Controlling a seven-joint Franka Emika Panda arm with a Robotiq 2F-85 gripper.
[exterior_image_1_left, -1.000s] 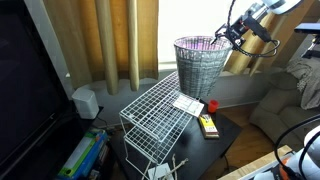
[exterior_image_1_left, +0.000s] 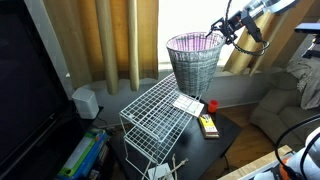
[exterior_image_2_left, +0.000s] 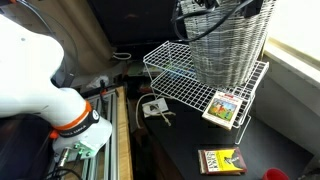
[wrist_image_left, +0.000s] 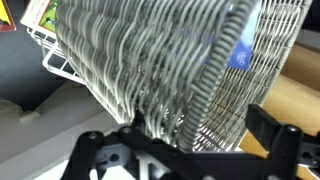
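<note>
A tall grey woven basket (exterior_image_1_left: 195, 68) with a pink inside stands at the back end of the white wire rack (exterior_image_1_left: 157, 118). My gripper (exterior_image_1_left: 219, 36) is up at the basket's right rim. In the wrist view the gripper is open, its dark fingers spread on either side of the basket's rim (wrist_image_left: 212, 85). Something blue and white (wrist_image_left: 243, 48) shows inside the basket. Exterior view 2 shows the basket's wall (exterior_image_2_left: 222, 55) above the rack, but the fingertips are cut off or hidden there.
A colourful card (exterior_image_2_left: 222, 109) rests on the rack's end. On the dark tabletop lie a yellow-red pack (exterior_image_2_left: 221, 161) and a red cup (exterior_image_1_left: 213, 105). Books (exterior_image_1_left: 85, 155) and a white box (exterior_image_1_left: 85, 103) stand left of the rack. Curtains (exterior_image_1_left: 95, 40) hang behind.
The basket has shifted a little to the left in exterior view 1, and my gripper has moved the same way with it. The rack and the small items have stayed put.
</note>
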